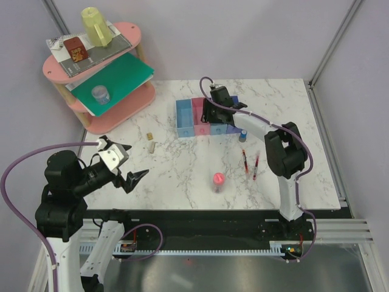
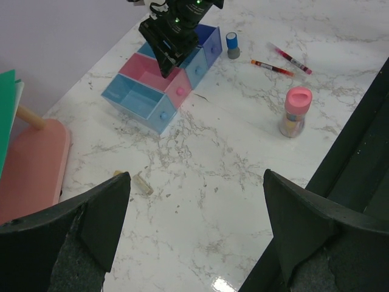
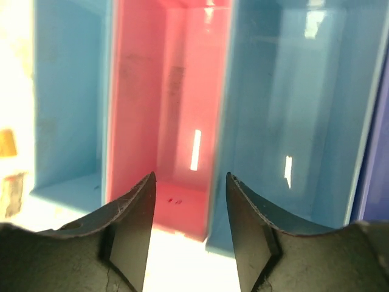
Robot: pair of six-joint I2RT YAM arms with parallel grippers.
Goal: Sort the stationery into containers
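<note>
A row of joined open bins in light blue (image 1: 185, 115), pink (image 1: 198, 106), light blue and dark blue stands at the back of the table. Over it my right gripper is open, one fingertip by the pink bin (image 3: 179, 204) and the other by the neighbouring blue bin (image 3: 273, 121), the wall between them in the gap. Both bins look empty inside. Two red-and-dark pens (image 1: 245, 161) lie on the right. Two small tan blocks (image 1: 152, 147) lie on the left. My left gripper (image 1: 136, 160) is open and empty at the left front, above the table.
A pink-capped jar (image 1: 219, 179) stands near the front edge, and a small blue-topped bottle (image 1: 243, 135) just right of the bins. A pink shelf (image 1: 124, 112) holding a green board (image 1: 127, 76) fills the back left. Mid-table is clear.
</note>
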